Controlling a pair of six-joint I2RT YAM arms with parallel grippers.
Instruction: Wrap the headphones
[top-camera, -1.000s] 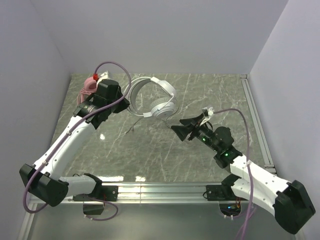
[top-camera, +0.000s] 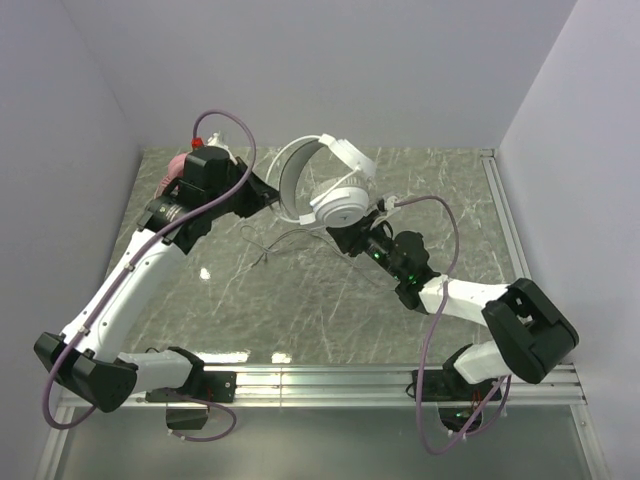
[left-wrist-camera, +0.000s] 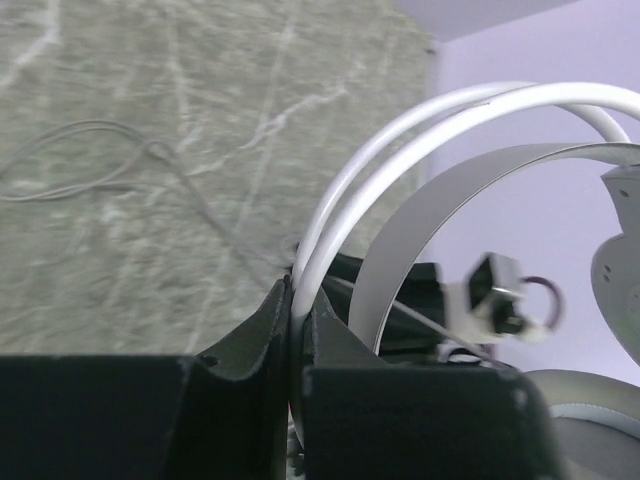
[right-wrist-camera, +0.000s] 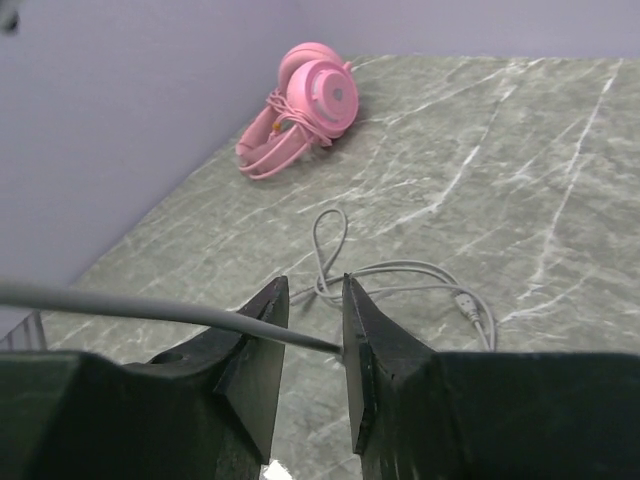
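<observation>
White headphones hang tilted above the table at the centre of the top view. My left gripper is shut on their thin outer headband, seen pinched between the fingertips in the left wrist view. Below the ear cups is my right gripper. In the right wrist view its fingers stand a little apart, and a grey cable crosses the left finger into the gap. Another stretch of cable lies looped on the table, its plug at the right.
Pink headphones, their cable wound around them, rest at the table's back left, partly behind my left arm in the top view. The marble-patterned table is clear at the front middle. Grey walls enclose it.
The right gripper has moved left and toward the back to just below the ear cups, its fingers now closer together. My left gripper has carried the headphones slightly right; they appear higher in view.
</observation>
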